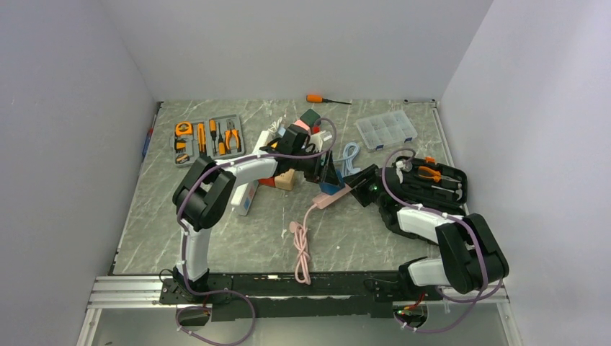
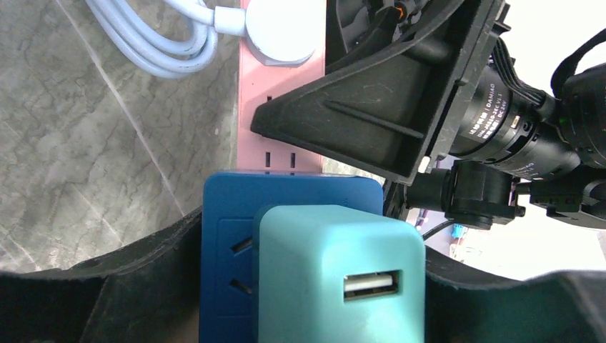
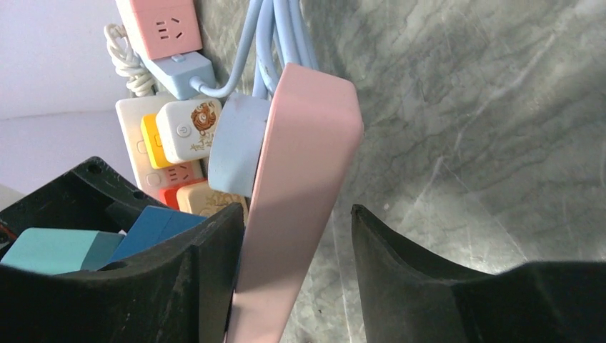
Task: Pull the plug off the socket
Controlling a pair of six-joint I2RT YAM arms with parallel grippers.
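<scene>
The pink power strip (image 1: 331, 197) lies diagonally between my two grippers in the top view, its slots (image 2: 280, 158) showing in the left wrist view. A blue and teal cube plug (image 2: 336, 264) covers part of it, and my left gripper is shut on this plug, one finger at each side. The joint between plug and strip is hidden. My right gripper stands open around the strip (image 3: 304, 164); its left finger (image 3: 221, 264) is against the strip and a gap shows beside the right one. A round pale-blue plug (image 3: 239, 143) sits on the strip's face.
Pale-blue cord (image 1: 349, 155) lies coiled behind the strip; its pink cord (image 1: 302, 249) runs to the front edge. Other sockets (image 1: 284, 180) stand under the left arm. A black toolbox (image 1: 432, 187) is at right. The table's front middle has the bundled pink cord on it.
</scene>
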